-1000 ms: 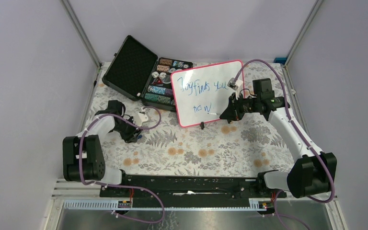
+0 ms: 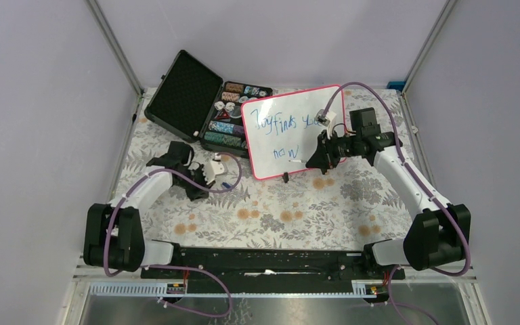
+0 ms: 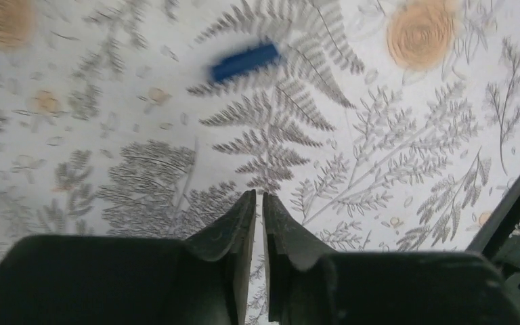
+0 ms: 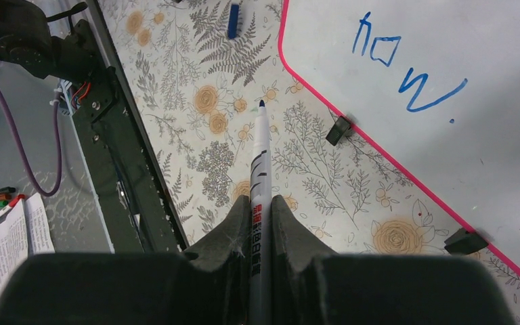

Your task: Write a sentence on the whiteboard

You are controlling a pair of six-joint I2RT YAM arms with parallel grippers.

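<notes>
The pink-edged whiteboard (image 2: 271,142) bears blue handwriting reading roughly "Ivy finds you" above "now". In the right wrist view a blue dot (image 4: 451,121) follows "now". My right gripper is shut on a white marker (image 4: 261,145), its blue tip bare and pointing away from the fingers. From above, that gripper (image 2: 309,163) stands over the board's lower right part. A blue cap (image 3: 245,62) lies on the tablecloth, beyond the left fingertips. My left gripper has a narrow gap between its fingers, with nothing in it.
An open black case (image 2: 184,95) with stacks of poker chips stands behind and left of the board. Small black supports (image 4: 338,131) sit at the board's lower edge. The flowered tablecloth (image 2: 271,227) is clear in front.
The left gripper has moved to the right, and the blue cap now lies farther right, more in the open. The right gripper, still on the marker, has shifted slightly left.
</notes>
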